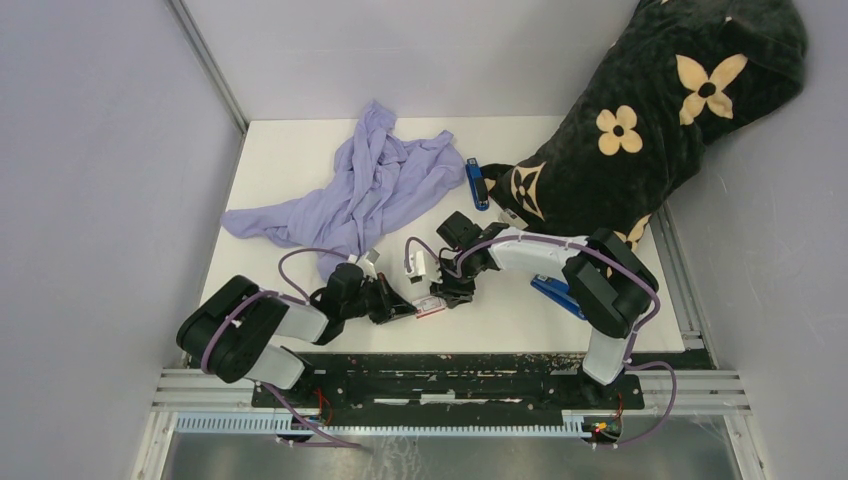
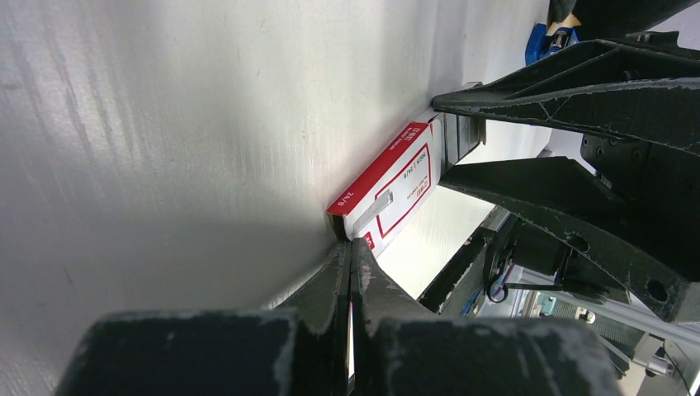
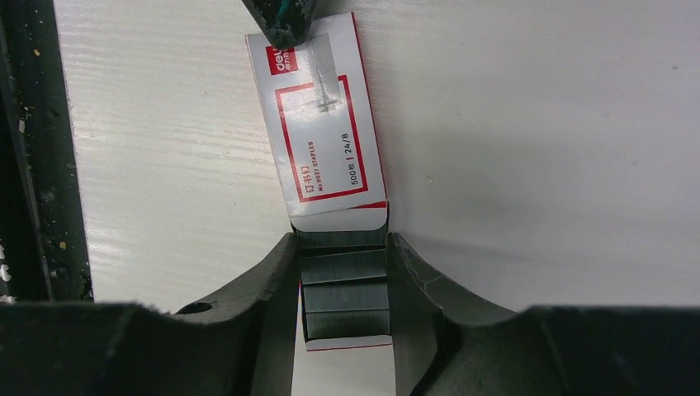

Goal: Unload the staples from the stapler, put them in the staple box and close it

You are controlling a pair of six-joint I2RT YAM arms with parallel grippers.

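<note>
A white-and-red staples box (image 3: 326, 148) (image 2: 396, 181) lies on the table, with dark staple strips (image 3: 343, 293) exposed at one end. My right gripper (image 1: 450, 296) is shut on those staple strips, one finger on each side. My left gripper (image 1: 410, 310) is shut at the other end of the box, fingertips together at its corner with nothing visible between them. A blue stapler (image 1: 558, 295) lies right of the right gripper, partly under the arm.
A second blue stapler (image 1: 477, 185) lies at the back centre. A lilac cloth (image 1: 380, 190) covers the back left, a dark flowered cushion (image 1: 650, 120) the back right. The table's front edge runs close below both grippers.
</note>
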